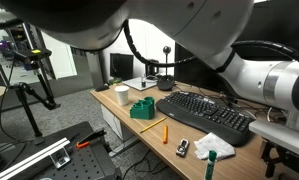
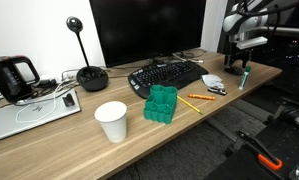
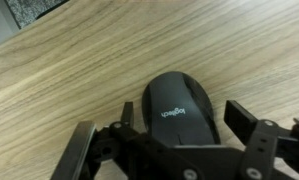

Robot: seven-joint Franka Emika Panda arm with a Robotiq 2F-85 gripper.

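Observation:
A black Logitech mouse (image 3: 179,105) lies on the wooden table, its rounded end and logo filling the middle of the wrist view. Astride it, my gripper stands open, one black finger (image 3: 81,142) to its left and the other finger (image 3: 257,132) to its right, with visible room on both sides. The gripper's body hides the near part of the mouse. In the first exterior view the gripper (image 1: 273,158) is low at the table's right end; the second shows the arm (image 2: 251,22) at the far end.
A black keyboard (image 1: 204,114) runs along the back, with a white cloth (image 1: 212,146) before it. Close by stands a green marker (image 1: 210,165). An orange marker (image 1: 165,132), a green basket (image 1: 142,107) and a white cup (image 1: 121,95) are farther away. Table around the mouse looks bare in the wrist view.

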